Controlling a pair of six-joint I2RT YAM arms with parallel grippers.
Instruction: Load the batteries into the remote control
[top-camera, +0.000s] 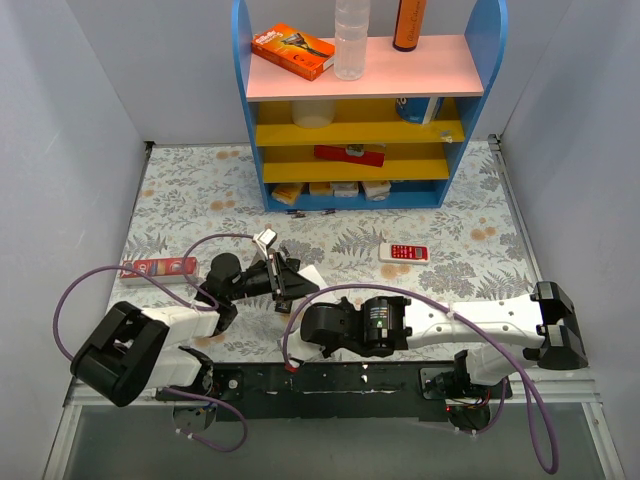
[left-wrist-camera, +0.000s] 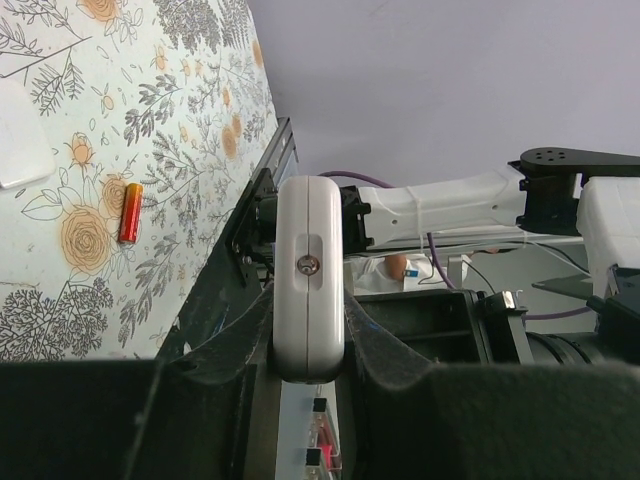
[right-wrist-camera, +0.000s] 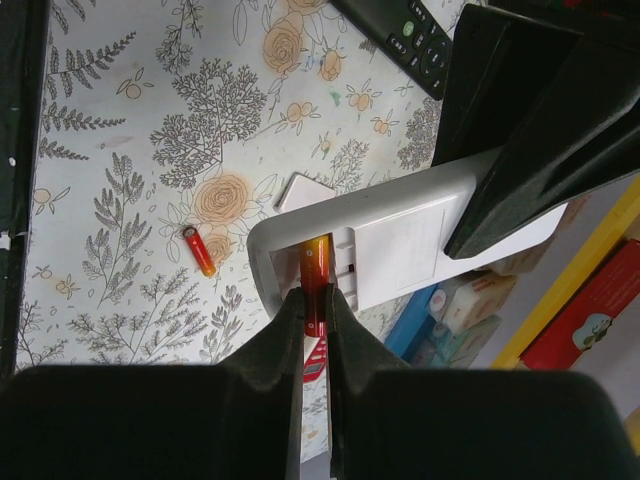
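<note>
My left gripper is shut on a white remote control (left-wrist-camera: 308, 280), seen end-on with a screw in that end. In the right wrist view, the remote's open battery compartment (right-wrist-camera: 342, 262) faces the camera. My right gripper is shut on an orange-and-black battery (right-wrist-camera: 316, 262), whose far end is at the compartment's end, beside the inner contacts. Whether it is seated there I cannot tell. A second battery lies loose on the patterned table, also visible in the left wrist view (left-wrist-camera: 131, 212).
A flat white piece (right-wrist-camera: 305, 190) and a black remote (right-wrist-camera: 405, 42) lie on the table. Farther back is a red-and-white keypad device (top-camera: 403, 253). A shelf (top-camera: 355, 195) stands behind, and a red box (top-camera: 158, 270) sits at the left. Both arms are close together near the front edge.
</note>
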